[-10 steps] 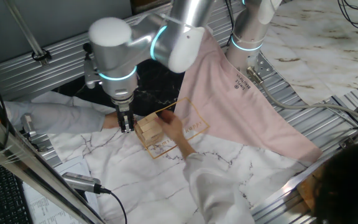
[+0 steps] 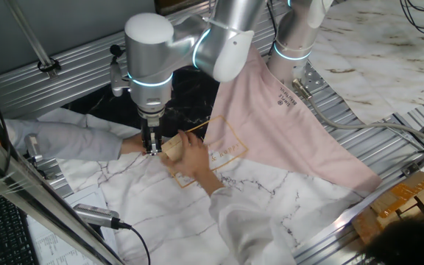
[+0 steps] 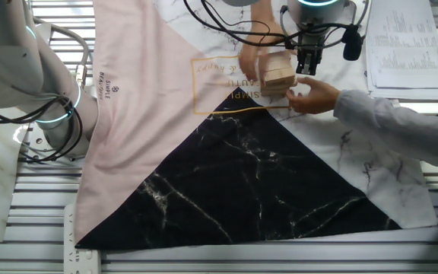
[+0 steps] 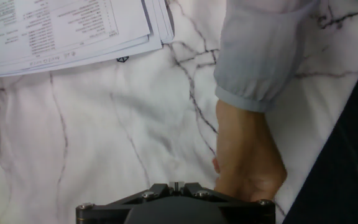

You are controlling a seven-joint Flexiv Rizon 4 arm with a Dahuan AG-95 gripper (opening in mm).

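Note:
A stack of pale wooden blocks (image 2: 173,148) stands on the cloth, partly covered by a person's hand (image 2: 191,156). In exterior view 2 the blocks (image 3: 277,70) sit between the person's two hands, one of them at the lower right (image 3: 314,97). My gripper (image 2: 152,152) points down right beside the stack; whether it touches the blocks cannot be told. In the wrist view the gripper's tips (image 4: 176,186) meet at the bottom edge, shut, with nothing visible between them. The blocks are out of sight there, while a person's hand (image 4: 248,162) shows close on the right.
A patterned cloth with pink (image 3: 131,84), black (image 3: 234,175) and white marble parts covers the table. Paper sheets (image 3: 405,46) and a keyboard (image 2: 2,228) lie at the side. A wooden box (image 2: 400,202) stands at the right. Both forearms of the person reach in close to my gripper.
My arm has shifted slightly right, towards the blocks. The person's nearer hand has moved from the stack's right side to over its front, covering more of it.

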